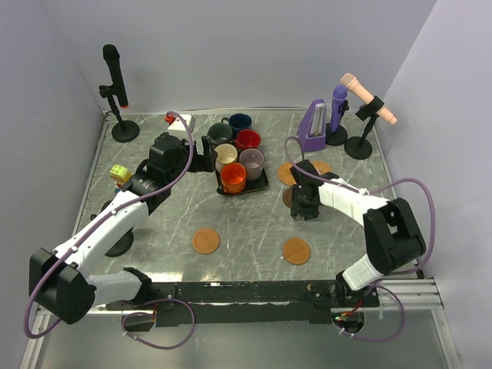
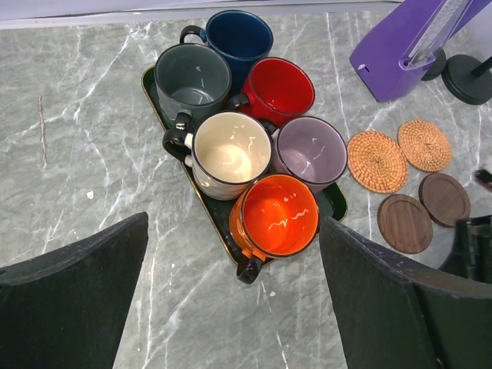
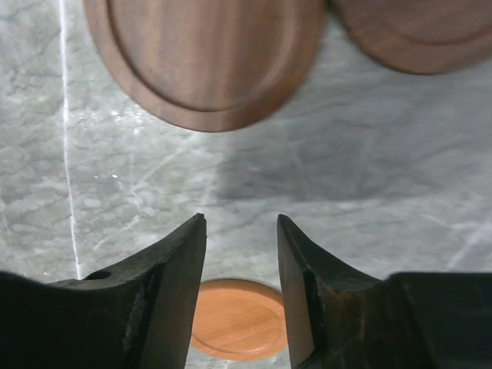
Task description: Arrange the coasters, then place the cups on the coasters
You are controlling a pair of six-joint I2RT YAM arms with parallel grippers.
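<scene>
Several cups stand together on a black tray (image 2: 336, 201), among them an orange cup (image 2: 279, 216), a purple cup (image 2: 311, 150) and a cream cup (image 2: 230, 150). Two light tan coasters, a left one (image 1: 205, 241) and a right one (image 1: 297, 250), lie apart on the front half of the table. Dark wooden coasters (image 2: 405, 224) and woven coasters (image 2: 377, 161) lie right of the tray. My left gripper (image 1: 206, 154) is open and empty beside the tray's left edge. Over the dark coasters, my right gripper is partly open, with only bare table and a tan coaster showing between its fingers.
A purple holder (image 1: 312, 127) and microphones on stands (image 1: 360, 147) occupy the back right. Another microphone stand (image 1: 125, 130) is at the back left, and a yellow object (image 1: 121, 173) sits by the left arm. The centre front of the table is clear.
</scene>
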